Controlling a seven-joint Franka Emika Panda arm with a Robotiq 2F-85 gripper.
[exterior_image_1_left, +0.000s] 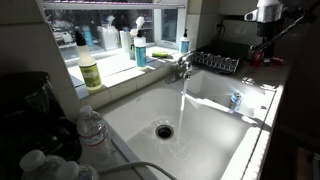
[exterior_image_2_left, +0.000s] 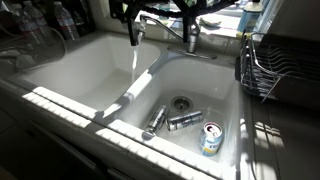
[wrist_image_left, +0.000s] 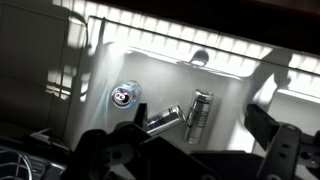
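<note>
In the wrist view my gripper stands open above the sink, its fingers wide apart and nothing held between them. Below it lie two silver cans, an upright-pointing one (wrist_image_left: 199, 117) and a slanted one (wrist_image_left: 164, 120). A third can (wrist_image_left: 124, 96) stands upright to their left, lid up. Exterior view 2 has the standing blue-and-white can (exterior_image_2_left: 210, 139) beside the lying cans (exterior_image_2_left: 185, 121) on the basin floor. Dark parts of the arm cross the top of that view. In exterior view 1 one can (exterior_image_1_left: 236, 101) shows in the far basin.
Water runs from the faucet (exterior_image_1_left: 184, 68) into the other basin (exterior_image_1_left: 150, 105). A divider (exterior_image_2_left: 130, 95) parts the two basins. A wire dish rack (exterior_image_2_left: 280, 68) stands on the right counter. Bottles (exterior_image_1_left: 92, 130) crowd the near counter; a spray bottle (exterior_image_1_left: 88, 66) stands by the window.
</note>
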